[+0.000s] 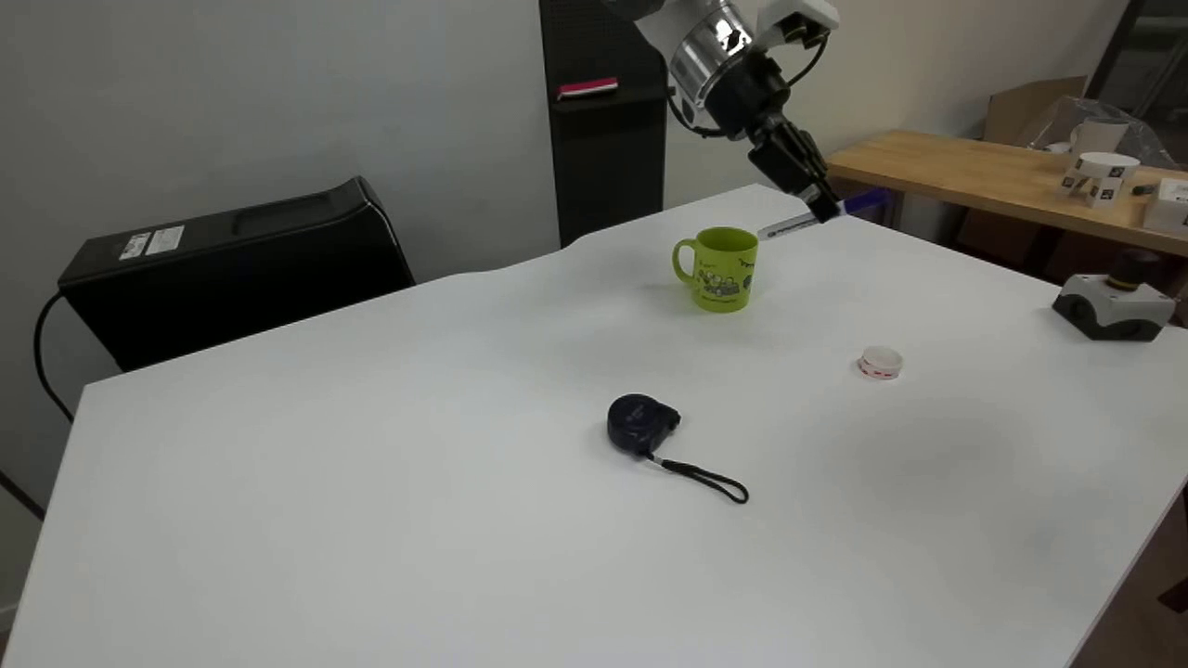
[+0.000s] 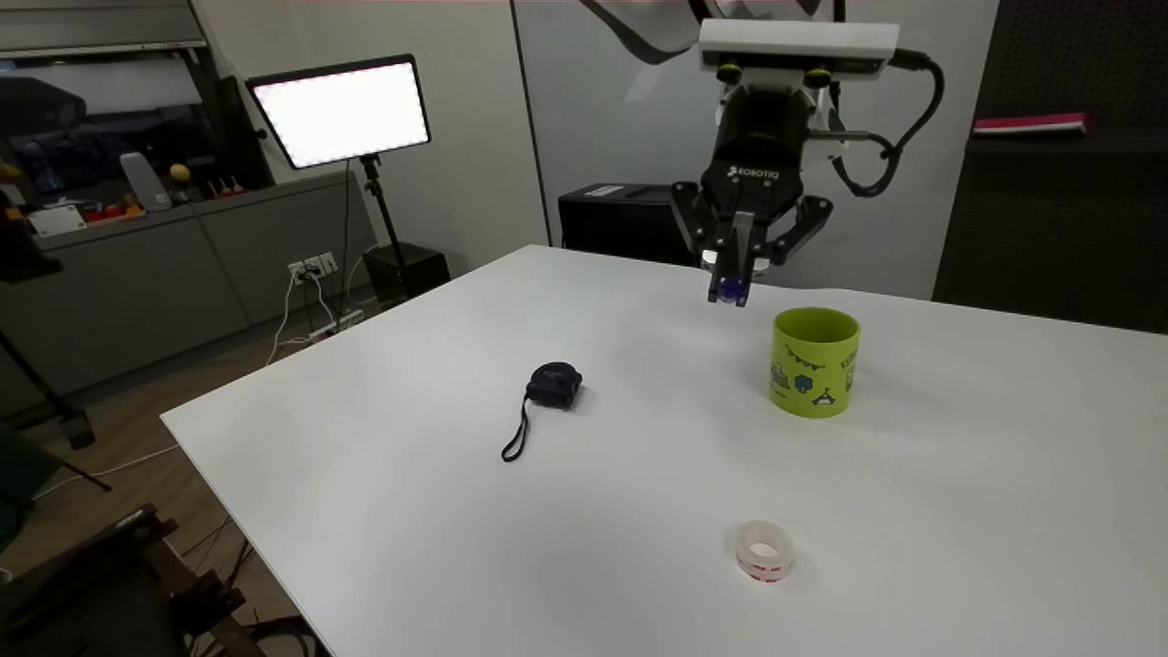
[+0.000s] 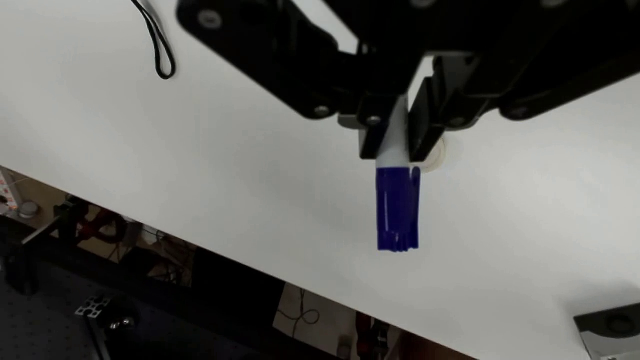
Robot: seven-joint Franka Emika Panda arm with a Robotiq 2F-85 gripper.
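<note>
A white marker with a blue cap [image 3: 397, 207] is clamped between the fingers of my gripper, which is shut on its white barrel. In exterior view 1 the marker [image 1: 793, 224] slants, capped end up and to the right, its white end lower and to the left. My gripper [image 1: 826, 208] is above the table there. The green mug [image 1: 724, 271] stands upright on the table, its mouth open upward. From exterior view 2, my gripper [image 2: 731, 294] hangs to the left of the mug [image 2: 815, 363], with the blue cap facing the camera.
A dark tape measure [image 1: 640, 424] with a black wrist strap lies mid-table. A roll of clear tape [image 2: 763, 549] sits apart from the mug. At the table's right edge is a grey and black switch box [image 1: 1115, 301]. The table's left half is clear.
</note>
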